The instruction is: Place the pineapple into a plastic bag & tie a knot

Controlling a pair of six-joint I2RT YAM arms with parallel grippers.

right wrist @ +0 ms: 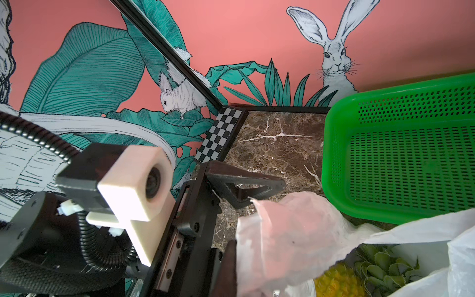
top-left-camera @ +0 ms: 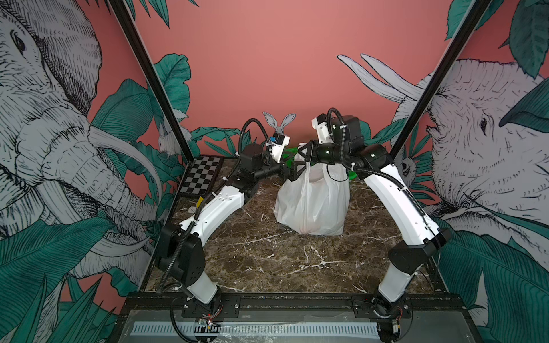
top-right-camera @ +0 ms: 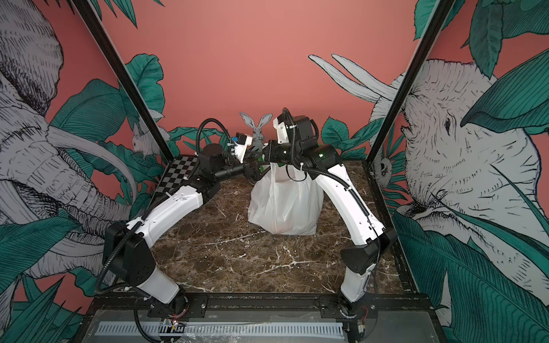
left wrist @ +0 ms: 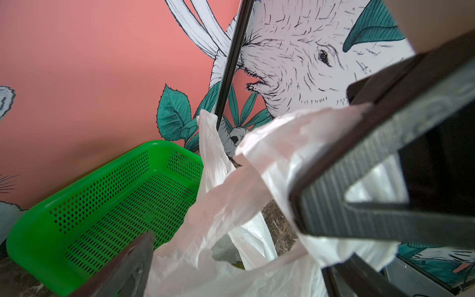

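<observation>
The white plastic bag (top-left-camera: 320, 203) stands upright on the table with its top gathered upward. Inside its mouth, the yellow pineapple (right wrist: 340, 282) with a green crown shows in the right wrist view. My right gripper (top-left-camera: 304, 152) is above the bag, shut on the thin film of a handle (left wrist: 284, 148). My left gripper (top-left-camera: 296, 170) stands open just left of and below it, by the bag's upper edge. In the left wrist view, bag film passes between the spread left fingers, unclamped. The right fingertips are partly covered by film.
A green perforated basket (right wrist: 395, 148) sits behind the bag. A black-and-white checkered board (top-left-camera: 200, 176) lies at the table's far left. The front of the marble table (top-left-camera: 286, 263) is clear. Both grippers are very close together.
</observation>
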